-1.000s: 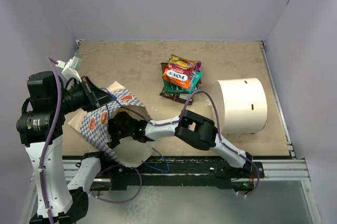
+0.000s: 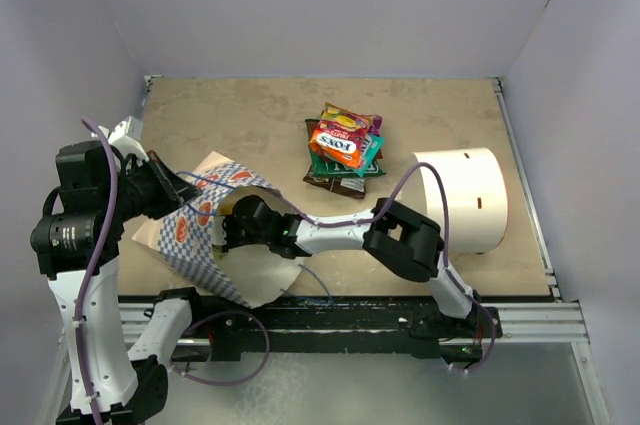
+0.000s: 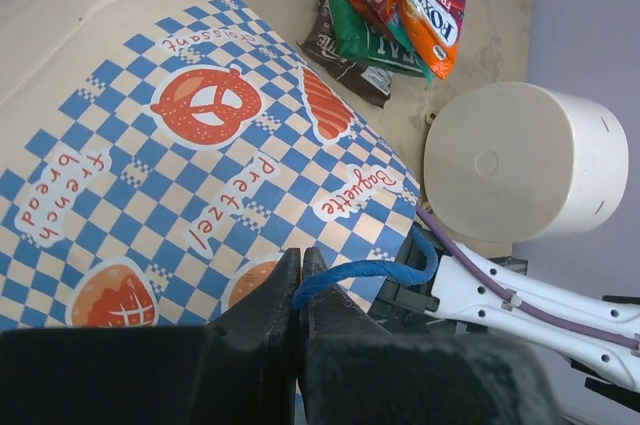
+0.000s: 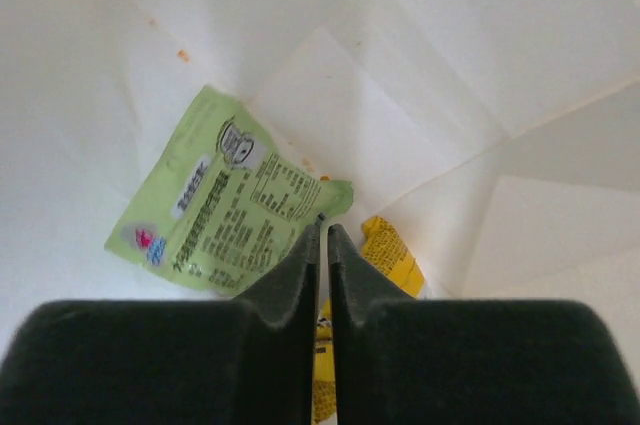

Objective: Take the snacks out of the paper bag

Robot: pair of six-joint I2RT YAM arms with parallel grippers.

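The paper bag (image 2: 215, 215), blue-and-white checked with printed pastries, lies on its side at the table's left, its mouth toward the right. My left gripper is shut over its checked side (image 3: 210, 185); the bag's blue cord handle shows between the fingers. Inside the bag is my right gripper, its fingers a narrow gap apart. A green snack pack (image 4: 230, 200) lies just left of its fingertips, and a yellow pack (image 4: 395, 257) shows behind and right of them. Whether either pack is gripped cannot be told. Several snack packs (image 2: 345, 150) are piled at the back middle.
A large cream cylinder (image 2: 465, 200) stands at the right, close to my right arm. Walls close in the table (image 2: 230, 110) at back and sides. Clear surface lies left and right of the snack pile.
My right arm has shifted right and slightly up in the top view, its gripper still inside the bag. The bag's mouth has changed shape. The left arm has moved only slightly; the snack pile is unchanged.
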